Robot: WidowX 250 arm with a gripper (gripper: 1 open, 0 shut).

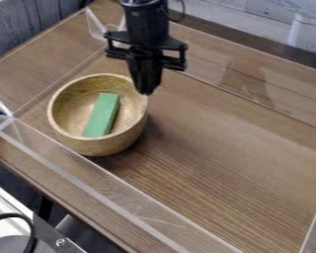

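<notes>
A round wooden bowl [131, 128] sits on the left half of the wooden table, with a green rectangular block [103, 115] lying lengthwise inside it. My dark gripper [145, 81] is raised above and behind the bowl's back right rim, pointing down, apart from the block. Its fingertips are small and dark, and whether they are apart or together is unclear.
The wooden table [227, 158] is bare to the right of and in front of the bowl. A clear edge strip runs along the left front, with dark cables beyond it at the lower left.
</notes>
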